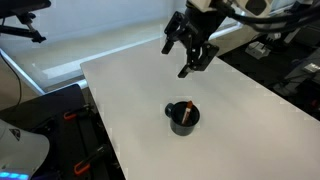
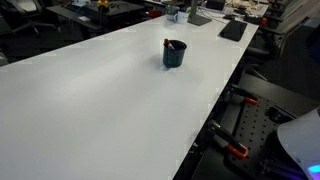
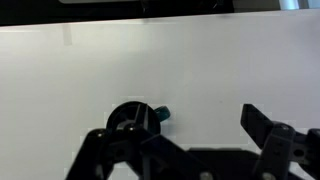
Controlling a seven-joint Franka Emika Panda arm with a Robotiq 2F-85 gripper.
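Note:
A dark mug (image 1: 182, 127) stands upright on the white table, its handle (image 1: 169, 109) toward the upper left in exterior view 1. An orange-brown stick (image 1: 187, 112) leans inside it. From the other side, the same mug (image 2: 173, 59) shows with the stick's tip (image 2: 167, 43) above the rim. Above the table and apart from the mug, my gripper (image 1: 175, 59) is open with nothing between its fingers. In the wrist view the mug's handle (image 3: 162, 113) shows beyond the gripper, while the left finger partly covers the mug.
Bare white table (image 2: 90, 110) surrounds the mug on all sides. Beyond the table's far edge in exterior view 2 stand other desks with a dark flat item (image 2: 232, 30) and clutter. Black chairs lie off to the side.

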